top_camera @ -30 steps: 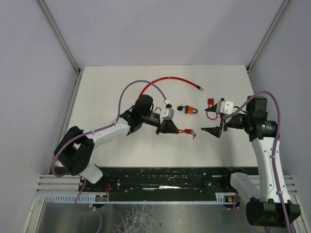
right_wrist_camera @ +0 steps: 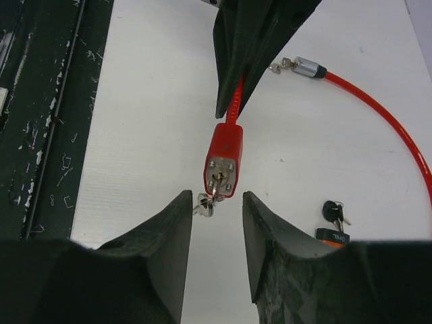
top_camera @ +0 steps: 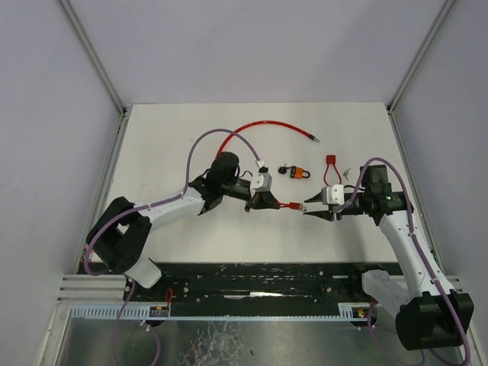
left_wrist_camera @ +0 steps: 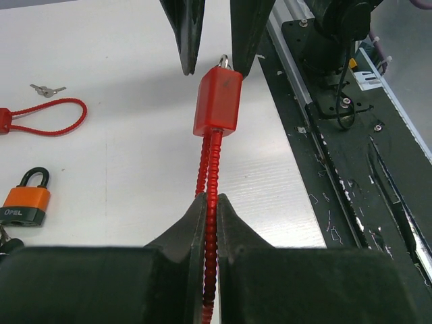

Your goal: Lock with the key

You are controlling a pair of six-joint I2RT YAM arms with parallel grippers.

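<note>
My left gripper [top_camera: 271, 203] is shut on a red cord [left_wrist_camera: 212, 175] that carries a red block [right_wrist_camera: 223, 152] with a metal plate. A key [right_wrist_camera: 205, 204] sits at the plate's end. My right gripper [top_camera: 311, 207] stands part open around that end, its fingers on either side of the key in the right wrist view; whether it touches is unclear.
An orange padlock [top_camera: 297, 172] with keys lies on the white board behind the grippers. A red loop with a red tag [top_camera: 330, 159], a loose key [left_wrist_camera: 46, 90] and a long red cable [top_camera: 263, 122] lie further back. The board's front is clear.
My right gripper has moved left and down to the end of the red block, and its fingers have come closer together. The left gripper has barely moved.
</note>
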